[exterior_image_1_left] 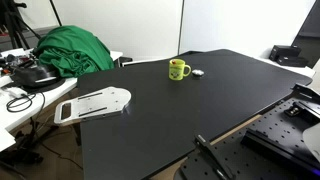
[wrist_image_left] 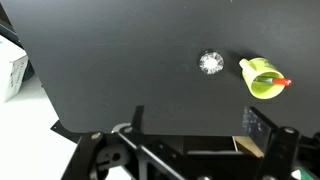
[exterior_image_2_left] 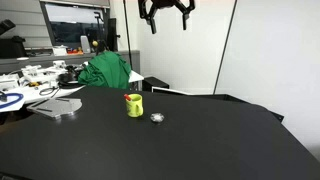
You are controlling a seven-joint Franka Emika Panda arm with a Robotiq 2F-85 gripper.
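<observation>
A yellow-green mug (exterior_image_1_left: 178,70) stands on the black table, with a small silvery round object (exterior_image_1_left: 197,72) beside it. In the wrist view the mug (wrist_image_left: 262,78) is at the right, seen from above, with a red stick-like thing (wrist_image_left: 274,80) inside; the round object (wrist_image_left: 210,62) lies apart from it, nearer the middle. My gripper is open, its fingers wide apart with nothing between them. Exterior view 2 has the gripper (exterior_image_2_left: 168,22) high above the table, well clear of the mug (exterior_image_2_left: 134,105) and the round object (exterior_image_2_left: 157,118).
A pale flat board (exterior_image_1_left: 95,105) lies at the table's left edge. Behind it are a green cloth (exterior_image_1_left: 75,50) and a side table with cables and gear. Much of the black tabletop (exterior_image_1_left: 150,120) is bare. Dark equipment (exterior_image_1_left: 250,155) occupies the near right.
</observation>
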